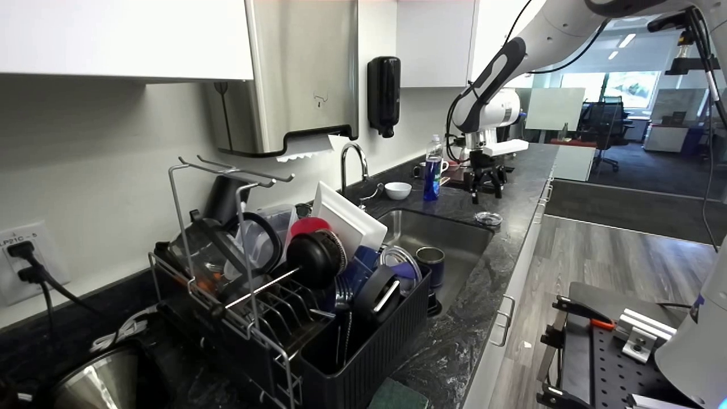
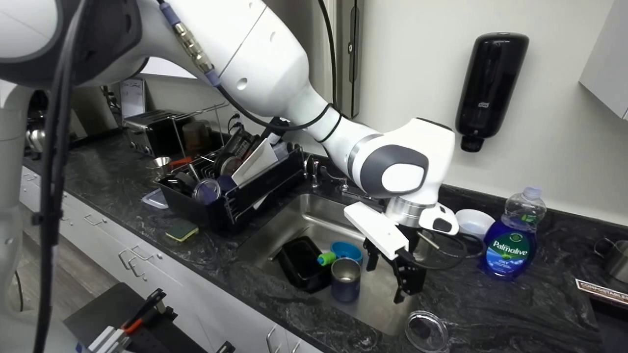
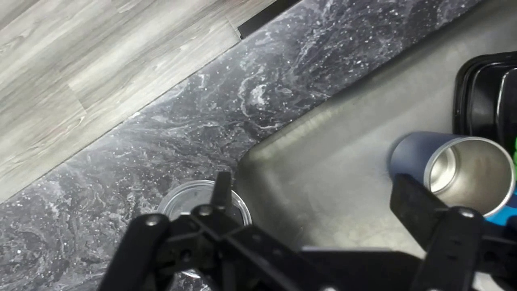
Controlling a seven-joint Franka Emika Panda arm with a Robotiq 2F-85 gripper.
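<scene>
My gripper stands open above the near right corner of the sink, with nothing between its fingers. On the counter by that corner lies a round clear lid; in the wrist view one black finger partly covers it. A dark blue steel cup stands inside the sink, its open mouth empty in the wrist view. Beside the cup are a black container and a blue bowl with a bright green item near its edge.
A Palmolive bottle and a white bowl stand behind the sink's right end. Left of the sink, a loaded dish rack crowds the counter. The faucet rises at the back. Bare counter runs along the front edge.
</scene>
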